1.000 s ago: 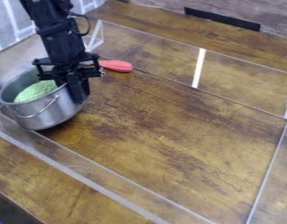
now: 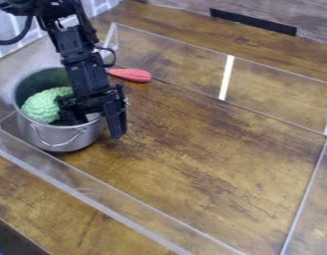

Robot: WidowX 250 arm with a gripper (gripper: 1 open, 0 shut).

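A steel pot (image 2: 57, 135) with a wire handle stands at the left of the table, holding a pale green textured object (image 2: 44, 106). My black gripper (image 2: 97, 114) is low over the pot's right half and rim, open by the look of it; the pot partly hides its fingertips, and what lies between them is unclear. A red-handled utensil (image 2: 132, 75) lies behind the arm.
The wooden table (image 2: 219, 159) is clear across its middle and right. Transparent low walls or sheets with pale edges (image 2: 227, 78) border the area. A dark slot sits along the back wall.
My gripper has moved down into the pot's right side. The pot has shifted slightly, and more of the green object shows.
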